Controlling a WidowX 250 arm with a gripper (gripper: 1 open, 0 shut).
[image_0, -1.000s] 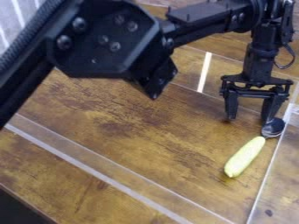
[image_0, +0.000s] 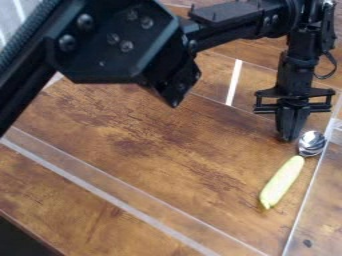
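Note:
My gripper (image_0: 290, 128) hangs at the right of the camera view, low over the wooden table (image_0: 134, 170), its black fingers together and nothing visible between them. Just below and to the right of the fingertips lies a shiny silver round object (image_0: 311, 142); whether they touch is unclear. The silver object is the bowl of a spoon, whose long pale yellow handle lies on the table, angled toward the lower left.
The black arm fills the upper left and middle. Light tape lines (image_0: 120, 195) cross the table. The left and middle of the table show no other objects; a dark edge is at the bottom left corner.
About a second ago the gripper's fingers stood apart; now they are together. The upper arm has shifted slightly. The spoon has shifted slightly.

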